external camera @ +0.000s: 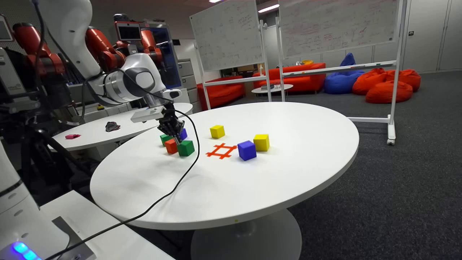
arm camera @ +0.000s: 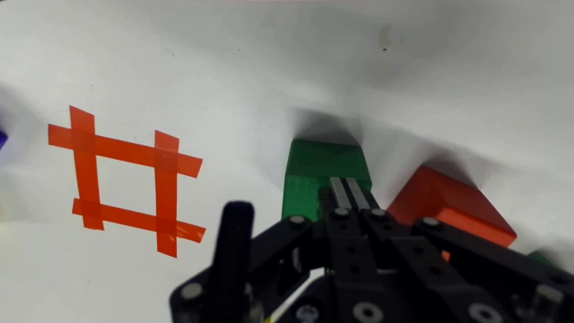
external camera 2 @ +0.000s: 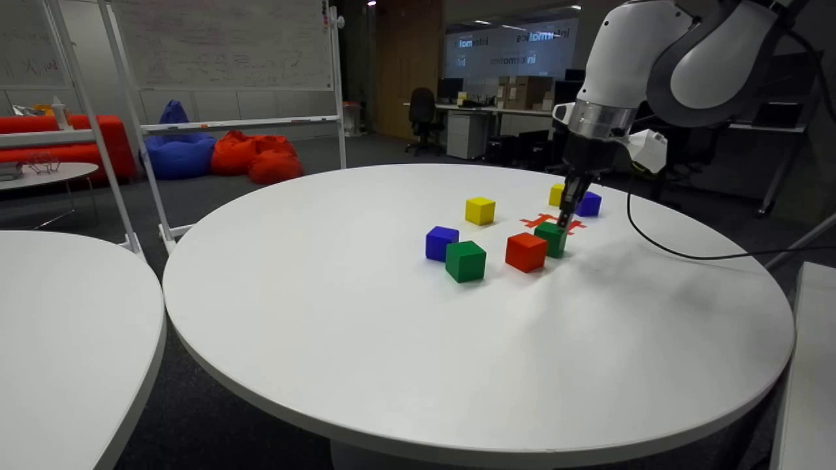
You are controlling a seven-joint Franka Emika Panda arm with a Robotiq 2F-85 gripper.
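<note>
Under my gripper sits a green block (arm camera: 302, 191), right of the orange-red tape outline (arm camera: 165, 188) in the wrist view. The fingers are shut against each other, with nothing between them, and overlap the block's right part there. Whether they touch it I cannot tell. A red block (arm camera: 463, 207) lies just to the right, partly hidden by the gripper. Exterior view 2 shows the fingertips close to the green block (external camera 2: 552, 239), with the red block (external camera 2: 526, 252) beside it. The tape square (external camera: 221, 151) is empty.
Another green block (external camera 2: 466, 262) and a blue block (external camera 2: 442, 243) stand close together near the red one. A yellow block (external camera: 217, 131) sits alone. A blue block (external camera: 247, 150) and a yellow block (external camera: 261, 142) stand beyond the tape. The table's front is clear, apart from a hanging cable (external camera: 173, 190).
</note>
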